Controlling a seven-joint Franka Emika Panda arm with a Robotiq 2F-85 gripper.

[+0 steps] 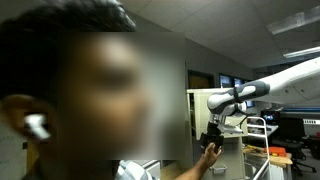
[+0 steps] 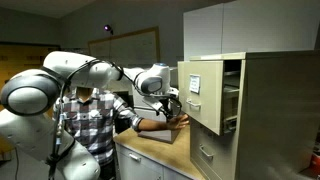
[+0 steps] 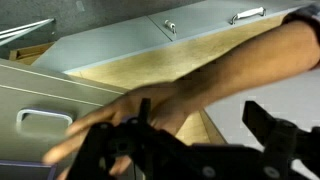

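My gripper (image 2: 172, 104) hangs beside a beige filing cabinet (image 2: 275, 110), in front of its partly open upper section (image 2: 202, 93). In the wrist view the black fingers stand wide apart, so the gripper is open. A person's bare hand (image 3: 110, 115) and forearm (image 3: 240, 75) reach across beneath it; whether the hand touches the fingers I cannot tell. The cabinet's metal handle (image 3: 45, 122) shows at left. From exterior view 1 the gripper (image 1: 213, 146) appears near the same hand, small and partly unclear.
A person in a checkered shirt (image 2: 88, 122) stands behind the arm, and a head (image 1: 60, 90) blocks much of exterior view 1. Low grey cabinets (image 2: 140, 162) with a wooden top (image 2: 180, 152) lie below.
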